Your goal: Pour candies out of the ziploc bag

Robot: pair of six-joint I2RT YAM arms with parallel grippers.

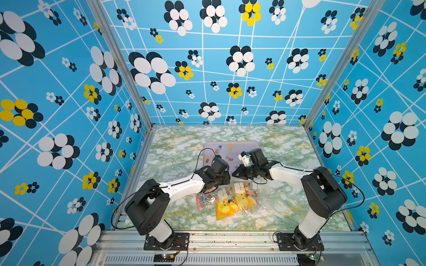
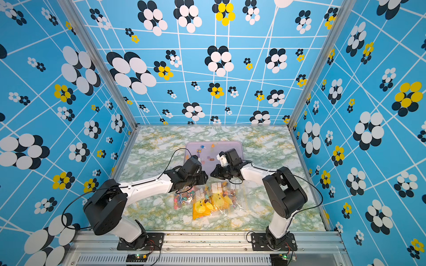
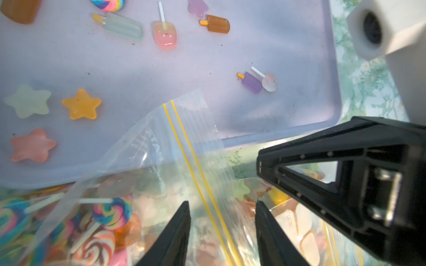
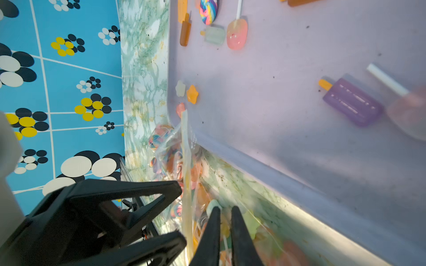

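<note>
Clear ziploc bags (image 1: 235, 201) lie bunched in front of the tray, full of lollipops, yellow packs and other candy. In the left wrist view, a bag's top with a yellow double zip line (image 3: 186, 159) rises between my left gripper's open fingers and over the tray's near rim. My right gripper (image 1: 237, 173) hangs just right of it, above the bags; in the right wrist view its fingertips (image 4: 229, 226) stand a little apart, with bag and table behind them. Neither gripper visibly grips anything.
The lilac tray (image 2: 230, 146) holds scattered small candies, including a purple popsicle (image 4: 352, 101) and an orange star (image 3: 82, 104). Marble table (image 1: 173, 141) is clear around the tray's sides and back. Patterned walls enclose the table.
</note>
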